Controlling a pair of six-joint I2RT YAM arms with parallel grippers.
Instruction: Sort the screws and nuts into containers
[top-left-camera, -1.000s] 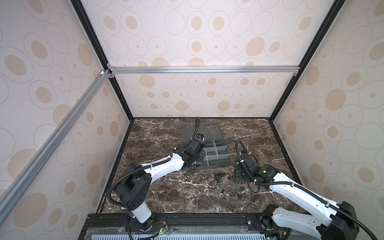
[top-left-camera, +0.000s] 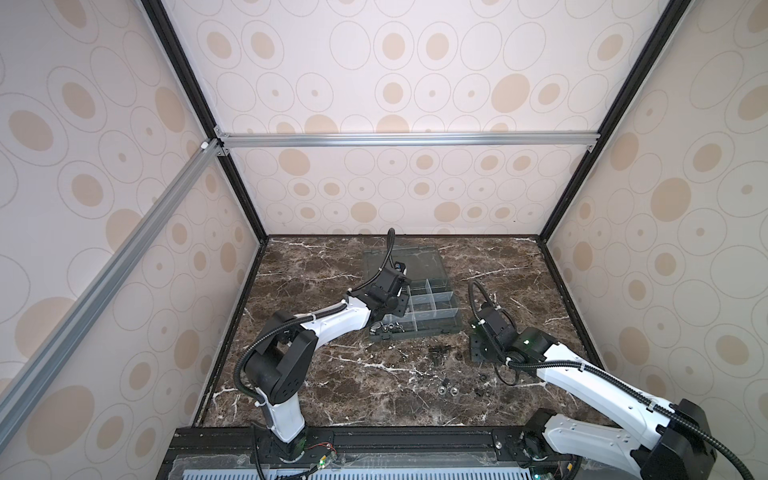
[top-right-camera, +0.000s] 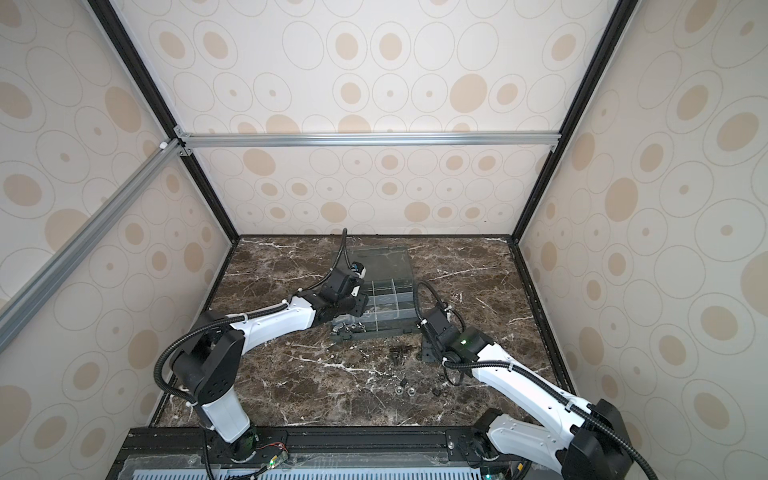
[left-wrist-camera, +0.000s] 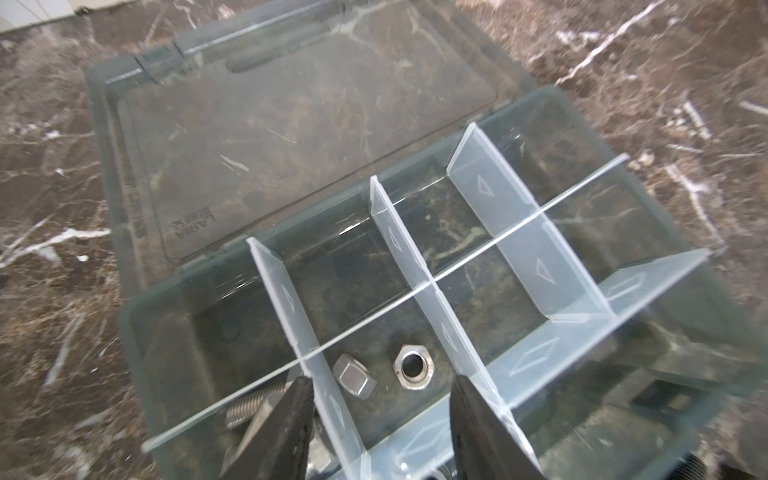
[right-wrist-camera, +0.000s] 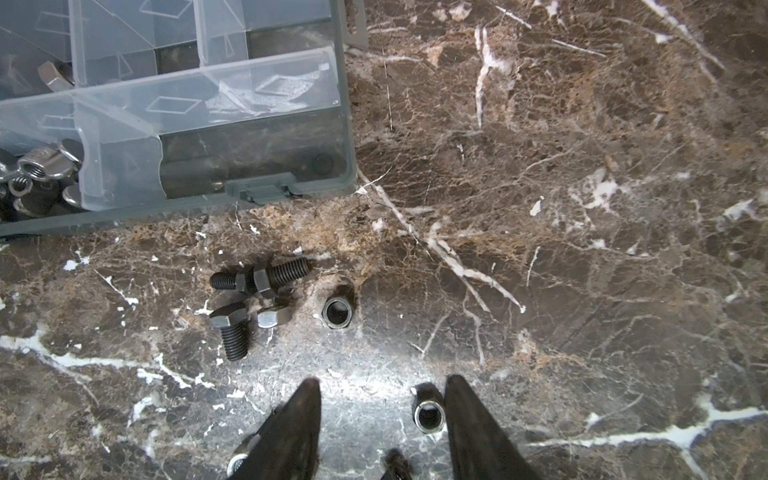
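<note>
The grey, clear divided box (left-wrist-camera: 552, 92) lies with its lid flat open. Over its lower left part, my left gripper stands open, nothing visible between its fingers. Below, one compartment holds a tilted nut (left-wrist-camera: 354, 377) and a flat hex nut (left-wrist-camera: 426, 376). Beside it, another holds a silver threaded screw (left-wrist-camera: 249, 406), partly behind a finger. My right gripper is open above the table, off the front right corner of the box. Black screws (right-wrist-camera: 233, 339) and a small nut (right-wrist-camera: 274, 317) lie ahead of it. A tall nut (right-wrist-camera: 429, 414) shows close to its right finger.
Silver wing nuts lie in the box's front left compartment; several others look empty. Another tall nut (right-wrist-camera: 337, 312) lies near the black screws. White dividers (left-wrist-camera: 520, 180) rise between compartments. The table right of the box (right-wrist-camera: 600, 280) is clear.
My left arm shifted slightly toward the back over the box. The right arm has not visibly moved.
</note>
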